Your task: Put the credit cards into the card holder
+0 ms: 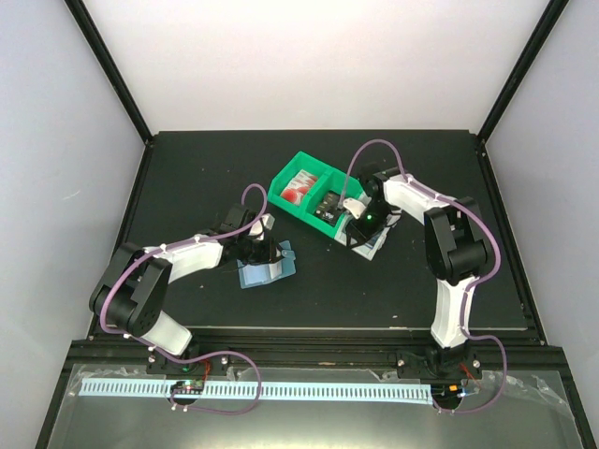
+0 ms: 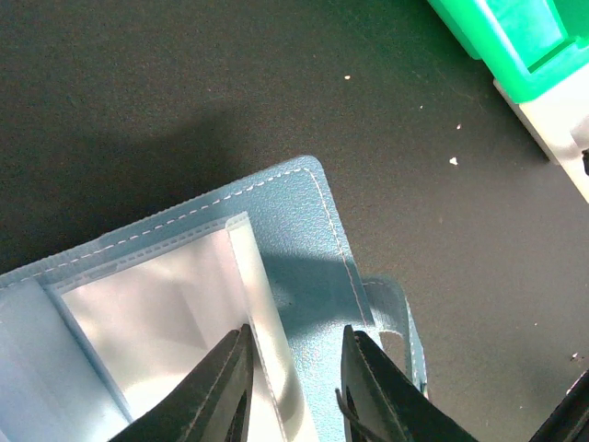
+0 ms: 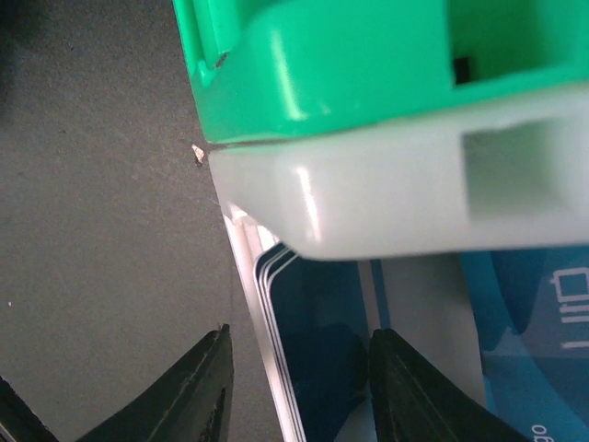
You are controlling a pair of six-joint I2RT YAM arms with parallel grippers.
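Observation:
The light blue card holder [image 1: 255,274] lies spread flat on the dark table in the top view. Over it is my left gripper, part open, its fingers on either side of the raised edge of a clear sleeve [image 2: 276,345]. Dark blue cards [image 3: 316,322] lie flat at the end of a white tray [image 3: 340,198]. My right gripper is part open above this tray, with the tray's end wall and the card edges showing between its fingers. Whether the fingers touch any card cannot be seen.
A green tray [image 1: 291,212] adjoins the white one, holding a red-and-white pack [image 1: 299,187] and a dark item [image 1: 328,207]. Bare table [image 1: 328,290] stretches in front of the trays and between the card holder and the right arm.

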